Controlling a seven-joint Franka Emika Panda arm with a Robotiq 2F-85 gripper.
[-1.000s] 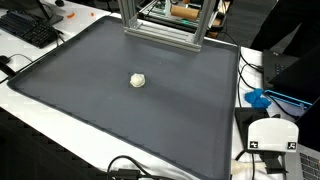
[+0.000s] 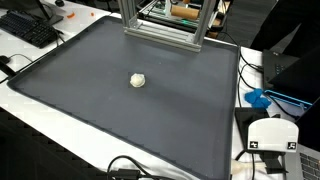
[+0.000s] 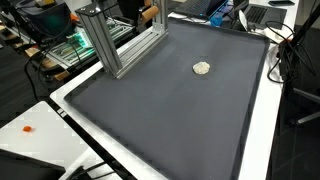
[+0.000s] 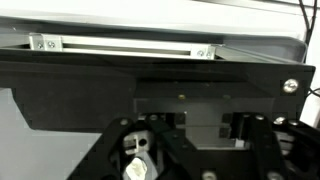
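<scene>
In the wrist view my gripper is at the bottom, in front of a dark panel [image 4: 80, 88] with a protruding dark block, perhaps a handle. Its fingers blend into the dark parts, so how far apart they stand and whether they touch the block is unclear. Behind the panel runs a silver rail [image 4: 125, 45]. A round, pale object lies on the grey mat, seen as a pale disc [image 2: 137, 80] from one side and as a cream disc [image 3: 201, 68] from the other. Neither exterior view clearly shows the gripper.
A silver metal frame [image 2: 165, 39] stands at the mat's far edge, with an orange-brown piece [image 2: 185, 12] inside it. Most of the grey mat [image 2: 170, 115] is bare. A keyboard [image 2: 28, 29], a blue object [image 2: 258, 98] and cables lie around it.
</scene>
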